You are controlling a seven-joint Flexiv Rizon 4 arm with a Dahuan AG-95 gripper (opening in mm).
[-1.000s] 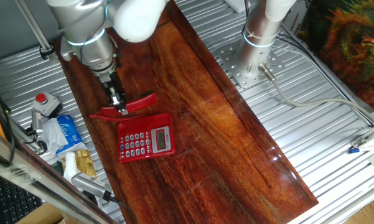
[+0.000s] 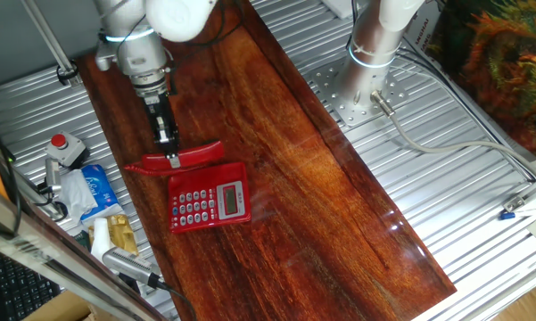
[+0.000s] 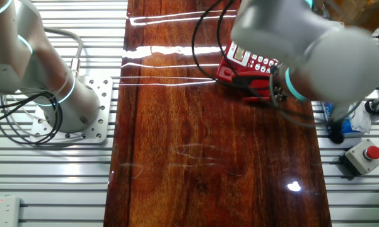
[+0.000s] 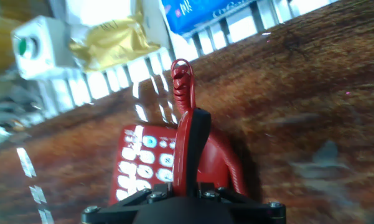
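A red telephone base (image 2: 210, 198) with grey keys and a small display lies on the wooden table. Just beyond its keypad edge, in exterior view 1, is the red handset (image 2: 196, 156), with my gripper (image 2: 173, 160) shut on it near its middle. The wrist view shows the handset (image 4: 182, 152) edge-on against a black finger (image 4: 201, 134); the other finger is hidden. A coiled red cord (image 4: 235, 171) runs beside the base. In exterior view 2 the arm and its cables partly cover the phone (image 3: 239, 58). Any gap under the handset cannot be judged.
Beyond the table's edge lie a blue tissue pack (image 2: 96, 189), a box with a red button (image 2: 62, 147) and a yellow packet (image 2: 122, 234). My own arm's column (image 2: 367, 67) stands on the opposite side. Much of the wooden table (image 2: 312, 205) is clear.
My gripper has shifted slightly and turned more upright in exterior view 1, and the handset has turned a little with it. The phone base has stayed in place.
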